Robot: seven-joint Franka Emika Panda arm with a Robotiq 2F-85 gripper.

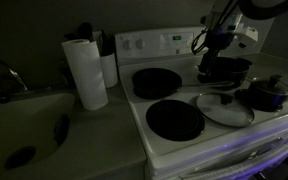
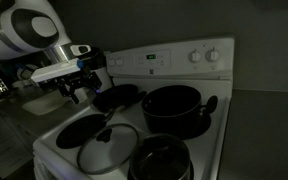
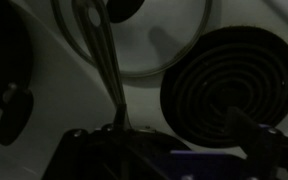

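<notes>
My gripper hangs above the back of the white stove, over the rear right side in exterior view 1. Its dark fingers reach in from the bottom of the wrist view, spread open, with nothing gripped between them. A glass lid lies flat on the stovetop, below and in front of the gripper. A long slotted utensil passes over the lid in the wrist view, its lower end close to one finger. A bare coil burner shows to the right there.
A black frying pan sits at the rear left of the stove. The pots are a rear one and a front one. Left of the stove, a paper towel roll stands on the counter near a sink. The light is dim.
</notes>
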